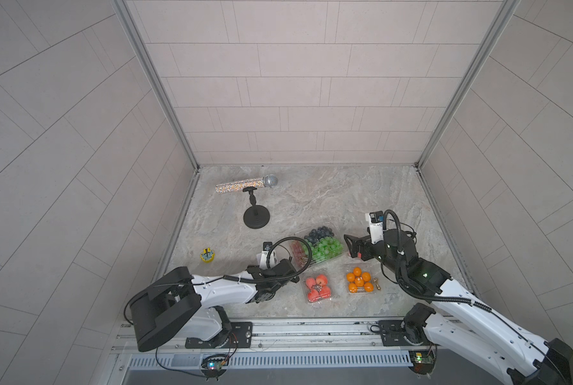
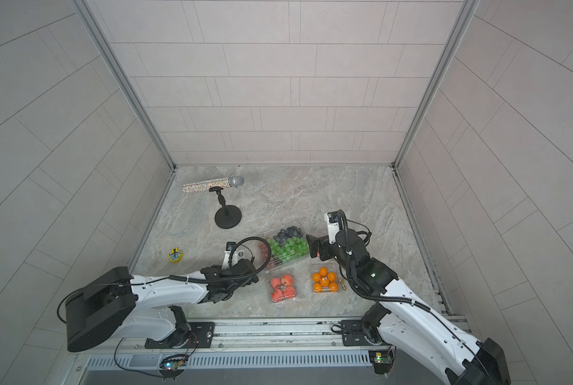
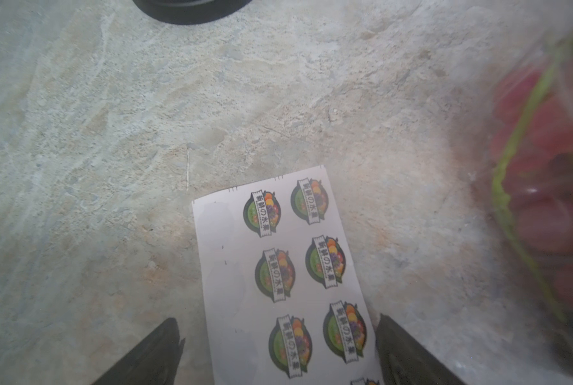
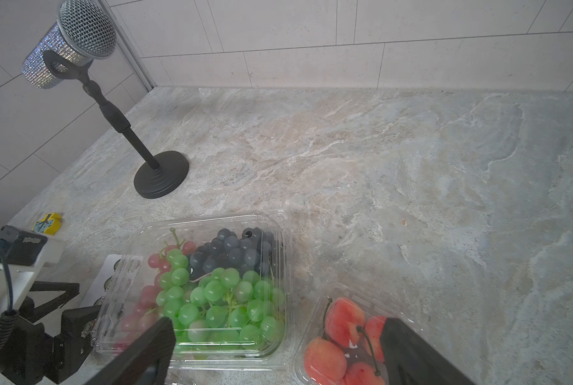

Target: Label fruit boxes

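A white sticker sheet (image 3: 276, 243) with fruit logo labels lies on the table in the left wrist view; my left gripper is low over its near end, fingers apart on either side, part open. A clear box of red, green and dark grapes (image 4: 212, 295) sits centre, right of the sheet. A box of peaches (image 1: 317, 287) and a box of oranges (image 1: 360, 281) lie in front of it. My right gripper hangs open on the right, above the table beside the grape and fruit boxes.
A microphone on a black stand (image 4: 158, 173) stands at the back left. A small yellow object (image 1: 207, 254) lies on the left. The back and back-right table surface (image 1: 363, 186) is clear.
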